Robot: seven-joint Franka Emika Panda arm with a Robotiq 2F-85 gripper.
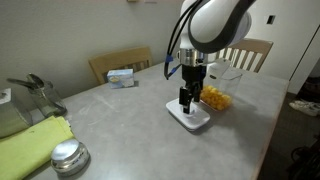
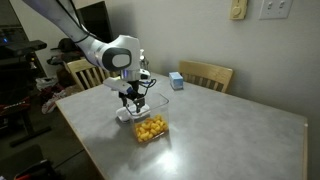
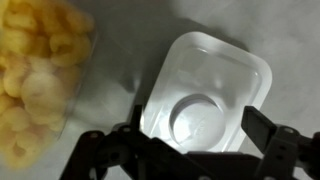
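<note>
A white rectangular tray or lid with a round raised knob lies flat on the table. My gripper is open above it, its dark fingers standing on either side of the knob in the wrist view. Whether the fingers touch the white piece cannot be told. Exterior view 1 shows the gripper low over the white piece. Beside it stands a clear container with yellow-orange puffs inside; no cover shows on its top.
On the table's left are a silver round bowl, a yellow-green cloth or board and a clear jar with utensils. A blue-white box sits at the back edge near a wooden chair. The table's middle is clear.
</note>
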